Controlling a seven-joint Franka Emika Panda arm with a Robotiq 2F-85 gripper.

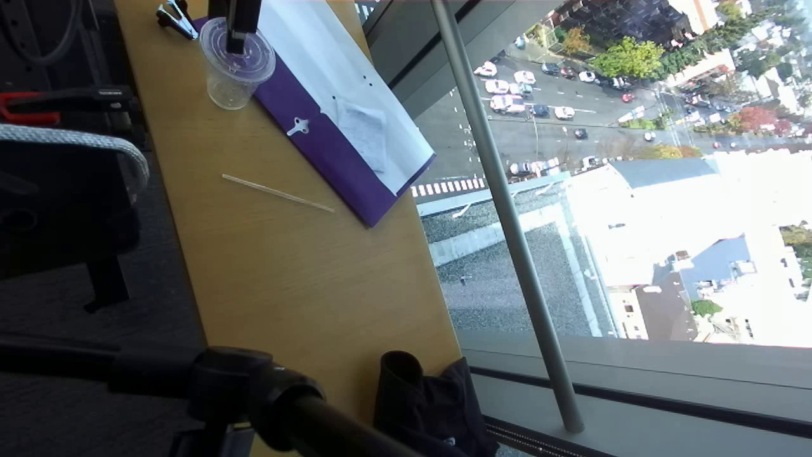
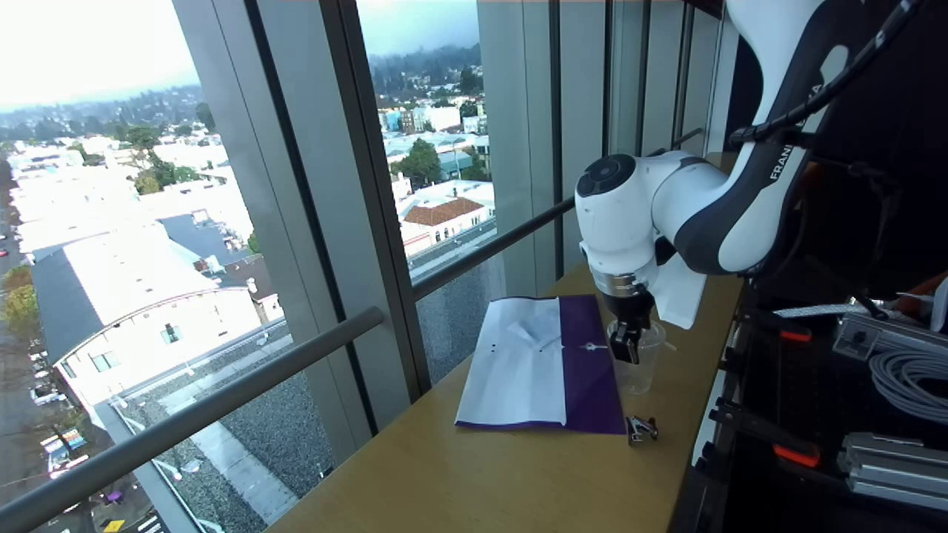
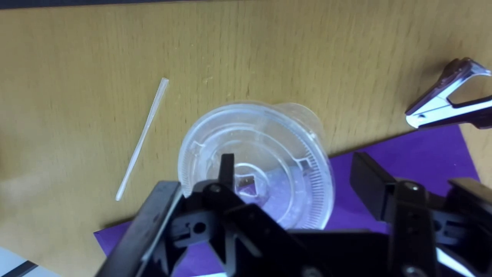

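Note:
A clear plastic cup with a clear lid (image 3: 258, 134) stands on the table, partly against the purple folder's edge. In the wrist view, my gripper is over the lid with its fingers apart; one finger (image 3: 226, 168) overlaps the lid, the other lies past its right side. Nothing is held between them. Seen in exterior view 2, the gripper (image 2: 626, 346) points down close to the cup (image 2: 641, 369); whether it touches the lid I cannot tell. A thin clear straw (image 3: 142, 138) lies on bare wood, apart from the cup.
Under the gripper's side of the cup spreads a purple and white folder (image 1: 342, 171). A staple remover (image 3: 442, 99) sits near the folder's corner. Dark cloth (image 1: 434, 404) occupies the far end in exterior view 1. The table (image 1: 297, 274) between straw and cloth is clear; windows flank it.

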